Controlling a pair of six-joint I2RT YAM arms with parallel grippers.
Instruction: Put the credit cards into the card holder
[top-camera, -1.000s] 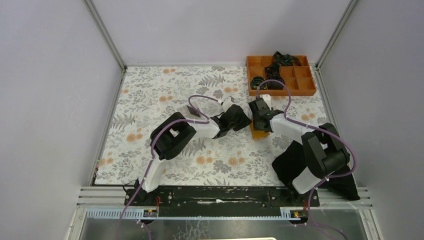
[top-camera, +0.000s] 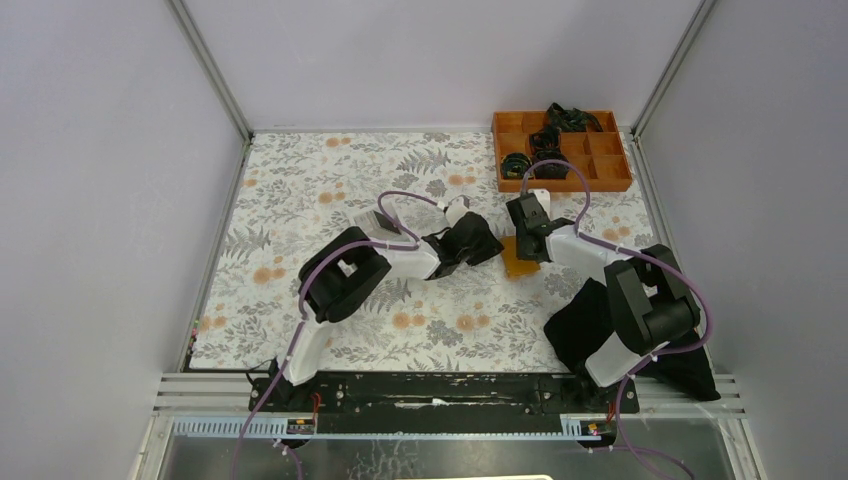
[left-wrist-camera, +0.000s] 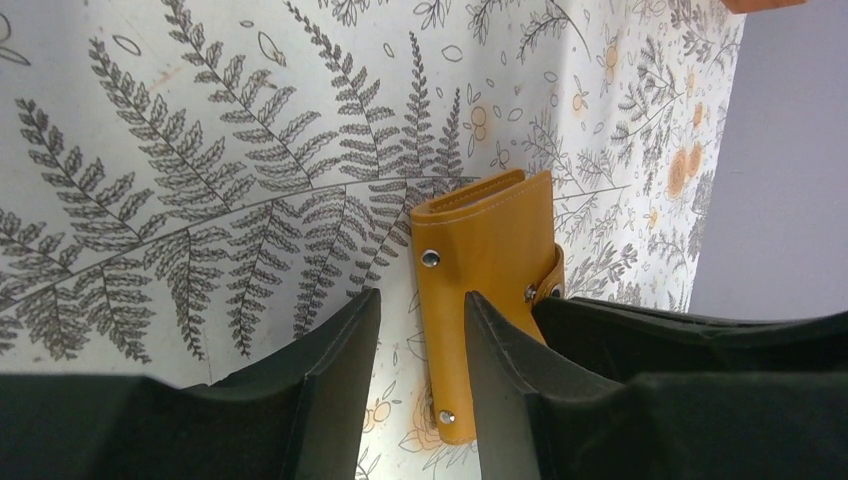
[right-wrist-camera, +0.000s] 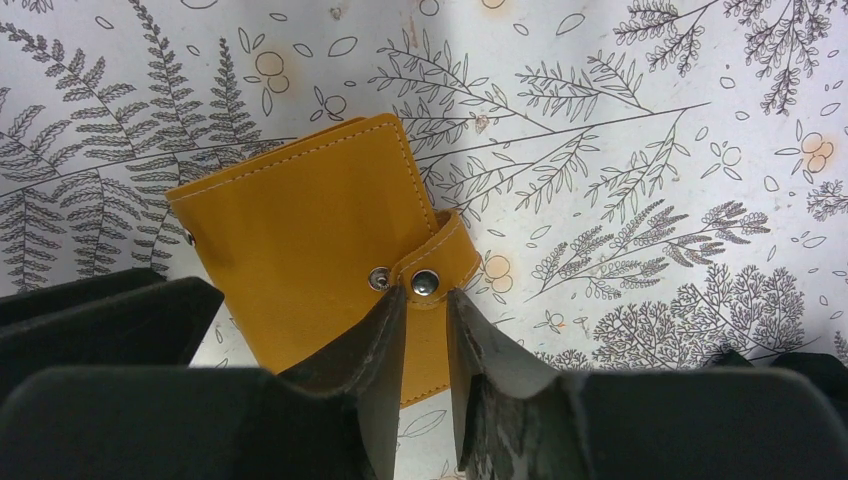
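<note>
A mustard leather card holder (top-camera: 520, 265) with an unsnapped strap (right-wrist-camera: 425, 283) lies on the floral mat between my grippers. My left gripper is at its edge, part open, one finger over the holder and the other beside it. My right gripper is low over the holder at the snap strap, its fingertips slightly apart. A pale grey object with a dark part (top-camera: 375, 225), possibly the cards, lies behind the left arm in the top view, partly hidden.
A wooden compartment tray (top-camera: 605, 170) with dark cables stands at the back right. A black cloth (top-camera: 575, 330) lies at the right front. The mat's left and back areas are clear.
My right gripper has shifted to the right in the top view, uncovering more of the holder. The left arm looks unchanged.
</note>
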